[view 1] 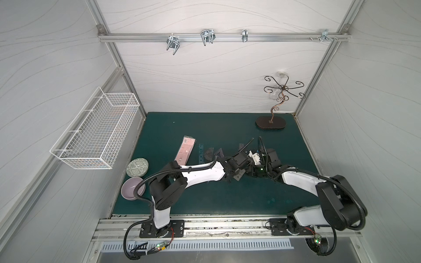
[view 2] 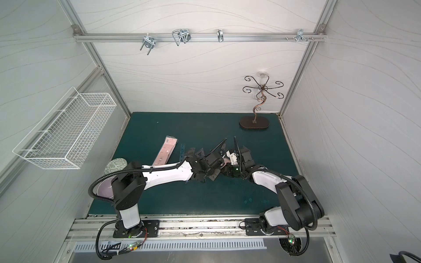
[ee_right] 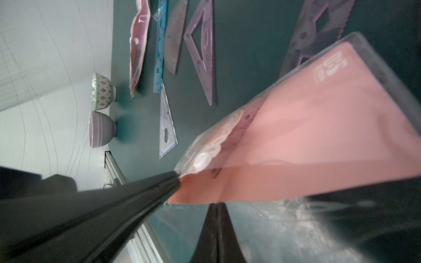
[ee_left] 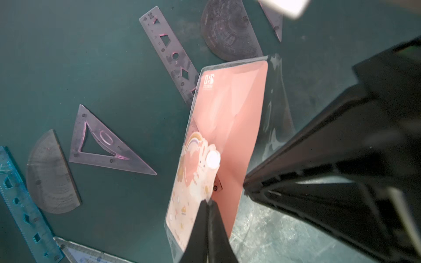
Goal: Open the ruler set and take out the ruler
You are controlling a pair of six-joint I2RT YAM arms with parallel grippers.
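Observation:
A pink ruler-set pouch with clear edges and a rainbow print [ee_left: 232, 100] is held at mid table, a smoky ruler [ee_right: 239, 131] visible inside it. My left gripper is shut at the pouch's near flap, the thin plastic meeting its tips. My right gripper is shut at the pouch's lower edge; whether plastic is pinched between its tips is unclear. Loose pieces lie around: a long ruler [ee_left: 162, 43], triangle [ee_left: 87, 149], protractor [ee_left: 50, 184] and blue ruler [ee_left: 24, 210].
Another pink pouch [view 1: 185, 150] lies at left. Two bowls [view 1: 137, 167] sit at the left edge. A metal stand [view 1: 270, 122] is at back right, a wire basket [view 1: 98, 131] on the left wall. The back of the table is clear except for the metal stand.

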